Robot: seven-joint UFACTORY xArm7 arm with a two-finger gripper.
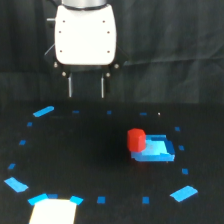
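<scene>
Above the far part of the dark table hangs my white gripper (86, 88), its two thin fingers pointing down and set wide apart. It is open, with only dark background between the fingers. Lower and to the right, a red block (136, 140) sits at the left side of a small blue tray (168, 157). The block covers part of the tray's left edge; whether it rests inside or on the rim, I cannot tell. The tray's floor looks light blue.
Several blue tape pieces mark the black table, among them a strip (43, 111) at the far left and another (184, 193) at the right. A pale square (53, 211) lies at the front edge. The table's middle left is clear.
</scene>
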